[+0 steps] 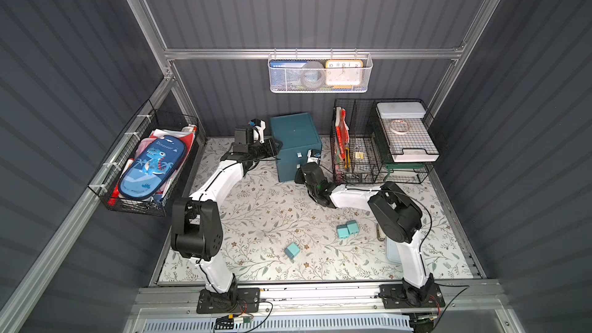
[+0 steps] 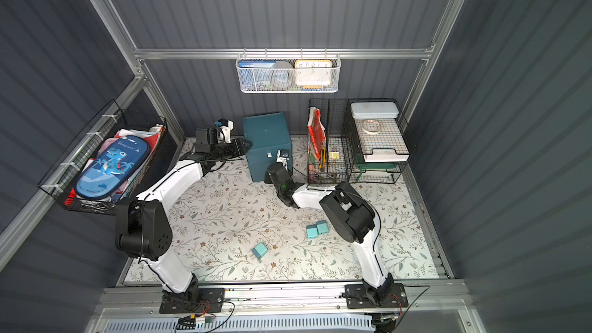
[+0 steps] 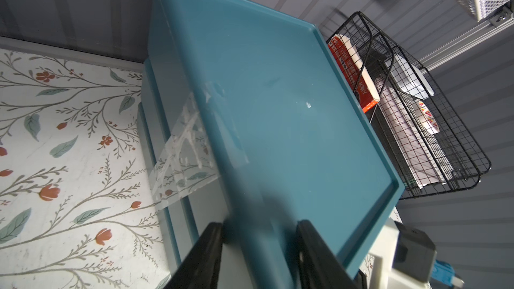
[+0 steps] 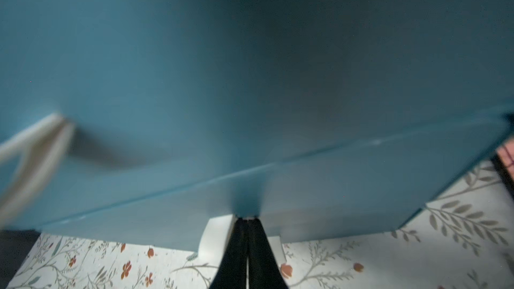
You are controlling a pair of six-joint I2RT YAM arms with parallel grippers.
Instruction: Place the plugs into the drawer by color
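Observation:
The teal drawer cabinet (image 1: 293,127) stands at the back centre, its drawers closed in the top views. My left gripper straddles the cabinet's top left edge, fingers apart, touching or very near it. My right gripper is at the cabinet's front, its fingertips close together against the teal face beside a white handle (image 4: 214,238); whether it grips anything is unclear. Several teal plugs lie on the floral surface: one (image 1: 291,249) at the front centre, two more (image 1: 347,228) further right.
A black wire organizer (image 1: 354,166) stands right of the cabinet, a filled wire basket (image 1: 154,166) hangs at left, and a white mesh basket (image 1: 283,80) hangs at the back. The left middle of the surface is clear.

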